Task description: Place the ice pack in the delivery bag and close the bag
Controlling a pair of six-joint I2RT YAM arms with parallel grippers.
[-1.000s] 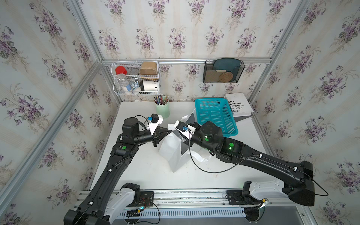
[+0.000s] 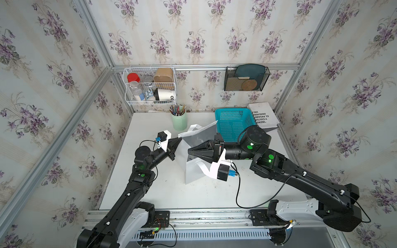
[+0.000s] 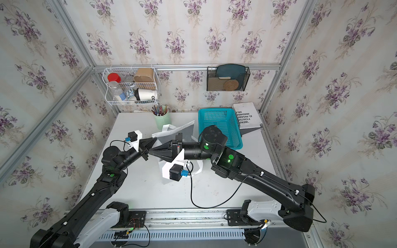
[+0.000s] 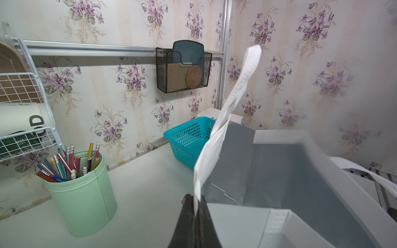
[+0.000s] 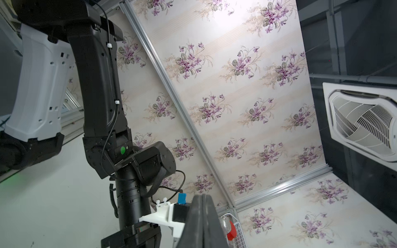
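Observation:
The white delivery bag (image 4: 256, 219) stands open on the table between the arms, grey inside. My left gripper is shut on the bag's white strap (image 4: 219, 124), which rises from its fingers. My right gripper (image 2: 190, 151) is shut and held high over the bag, partly hiding it in both top views; in the right wrist view nothing shows between its fingers. I cannot make out an ice pack.
A green pencil cup (image 2: 179, 122) stands behind the bag, with a teal basket (image 2: 231, 124) and a book (image 2: 262, 113) at the back right. A wire shelf (image 2: 148, 99) hangs back left. The table's front left is clear.
My right gripper has closed at the top of the delivery bag without catching hold of it. My left gripper has shifted left and tilted. The bag's upper part has opened and changed shape.

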